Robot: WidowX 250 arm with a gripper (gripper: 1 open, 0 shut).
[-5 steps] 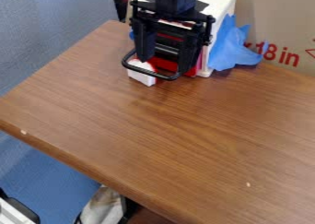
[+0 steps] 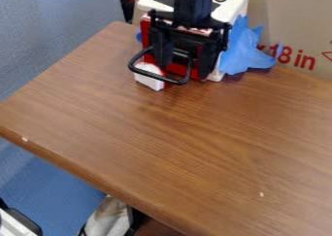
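Observation:
My black gripper (image 2: 182, 48) points down at the back of the table, in front of a small white appliance with a red front (image 2: 154, 36) and a black loop handle (image 2: 157, 77) low at its front. The fingers are over the red front, near the handle; whether they touch it or hold anything is unclear. A white block-like part (image 2: 148, 82) shows below the handle.
The wooden table (image 2: 166, 157) is clear across its front and middle. Blue tape (image 2: 247, 48) is beside the appliance's right, before a cardboard box (image 2: 296, 21). A blue-grey panel (image 2: 52, 36) borders the left.
My gripper has shifted slightly over the appliance's front, with small changes in its height and angle. The appliance and table look the same.

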